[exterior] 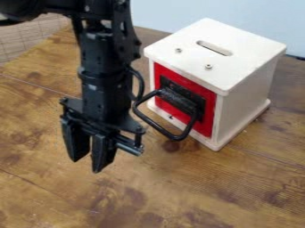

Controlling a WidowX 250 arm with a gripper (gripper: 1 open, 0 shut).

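Observation:
A white wooden box (244,71) with a slot on top and a red front panel (205,125) stands at the right. On that panel are a black plate and a black loop handle (179,135) sticking out forward. My black gripper (88,153) hangs over the table left of the handle, fingers pointing down, apart from one another, with nothing seen between them.
The wooden table (167,196) is clear in front and to the left. A pale wall is behind the box, and a tiled surface shows past the table's edge at the back left.

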